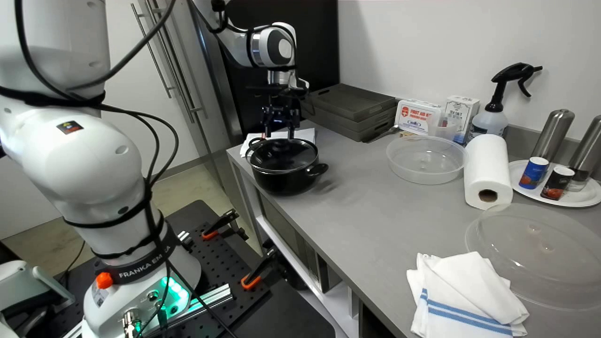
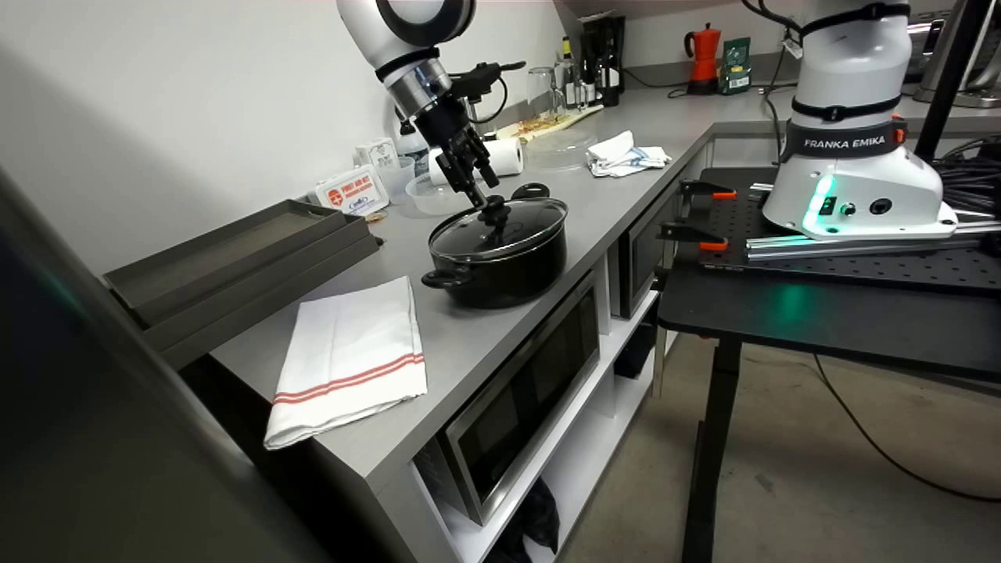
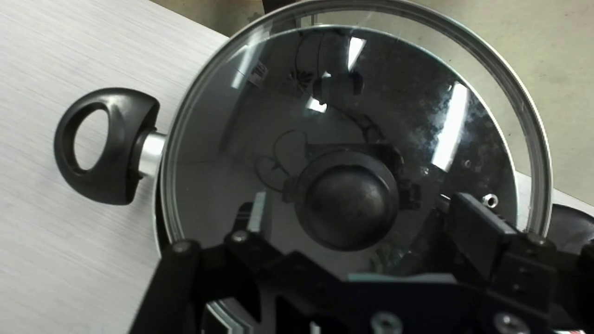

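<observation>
A glass lid (image 3: 239, 161) with a steel rim and a round black knob (image 3: 348, 203) rests on the black pot (image 1: 284, 183). My gripper is open above the lid, one finger on each side of the knob and clear gaps between. In the first exterior view the spread fingers (image 1: 267, 128) reach down close to the lid. From the opposite side, the second exterior view shows the gripper (image 2: 485, 191) tilted over the knob. Whether a fingertip touches the glass cannot be told.
The pot stands near the counter's front edge. A white towel with red stripes (image 2: 347, 347) lies beside it, with stacked grey trays (image 1: 352, 107) behind. Along the wall are a clear bowl (image 1: 425, 160) and a paper roll (image 1: 487, 172). Mid-counter (image 1: 360, 197) is free.
</observation>
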